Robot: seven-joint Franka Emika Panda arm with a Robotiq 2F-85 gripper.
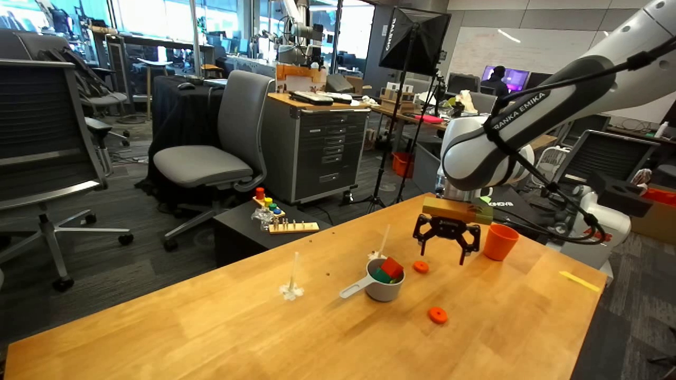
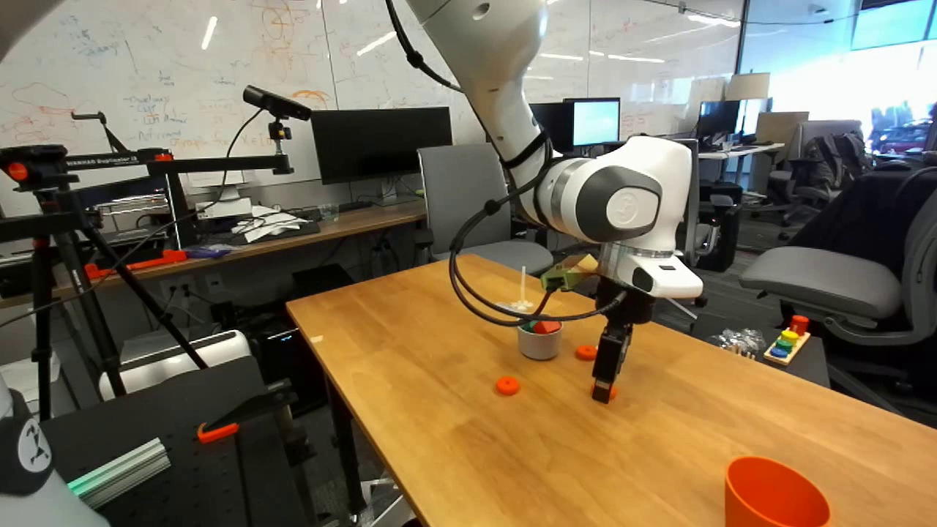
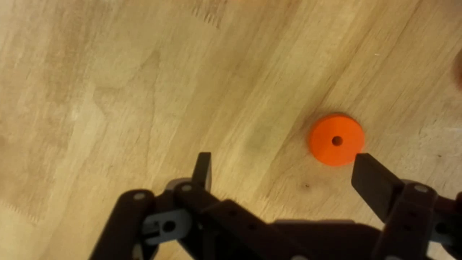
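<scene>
My gripper [image 1: 443, 258] is open above the table, with nothing between its fingers. In the wrist view an orange disc [image 3: 336, 140] with a small centre hole lies flat on the wood, just ahead of the right finger [image 3: 375, 186] and off the middle of the gap. Exterior view 1 shows one orange disc [image 1: 421, 266] beside the grey pot and another orange disc [image 1: 438, 314] closer to the camera. In exterior view 2 a third orange disc [image 2: 613, 394] is partly hidden behind the gripper [image 2: 602, 394]. The grey pot [image 1: 383, 291] holds a red block [image 1: 392, 266] and green pieces.
Two thin upright pegs stand on white bases, a left peg [image 1: 293, 272] and a far peg [image 1: 384, 240] behind the pot. An orange cup [image 1: 500, 243] stands to the gripper's right. The pot's handle [image 1: 356, 287] points left. Much of the table's left side is bare.
</scene>
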